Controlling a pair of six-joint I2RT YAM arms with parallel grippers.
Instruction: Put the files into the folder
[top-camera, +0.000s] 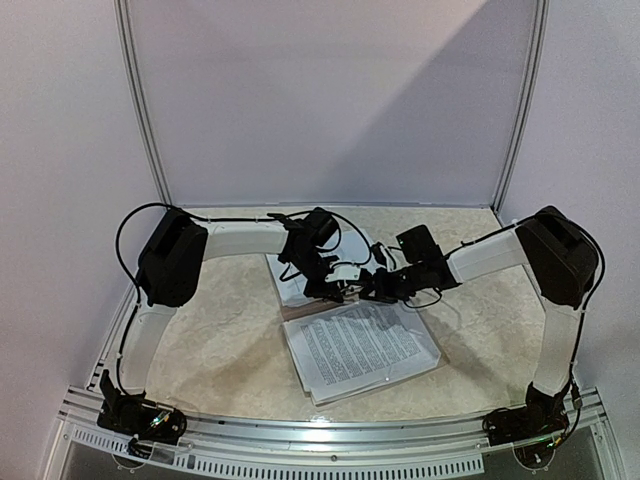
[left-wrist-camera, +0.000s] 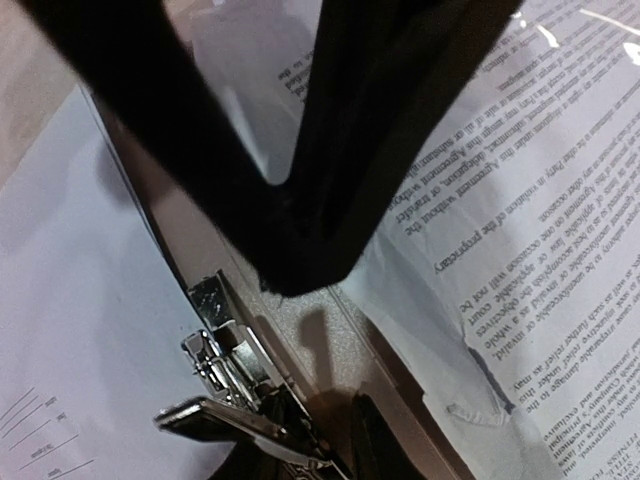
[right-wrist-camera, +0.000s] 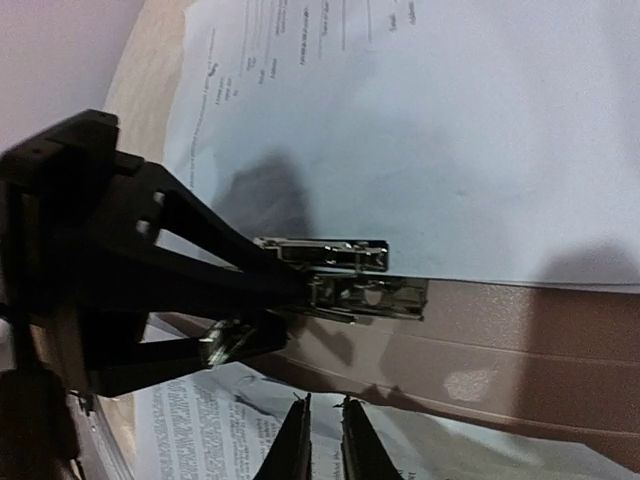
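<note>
The opened folder lies turned on the table, its brown spine (right-wrist-camera: 490, 312) running between two halves. Toward the front is a printed sheet (top-camera: 360, 345) under a clear cover; a mostly blank white sheet (right-wrist-camera: 450, 150) lies on the far half. A metal clip (left-wrist-camera: 235, 365) with a raised lever sits along the spine. My left gripper (top-camera: 335, 293) is at this clip, its fingers (right-wrist-camera: 240, 270) apart with clip metal between or beside them. Close by, my right gripper (top-camera: 368, 292) hangs over the spine, its fingers (right-wrist-camera: 290, 445) apart and nothing visible between them.
Both grippers crowd together over the spine, and the right one's dark body fills much of the left wrist view. Bare table (top-camera: 225, 330) lies left of the folder and also to its right. A metal rail (top-camera: 330, 432) borders the front.
</note>
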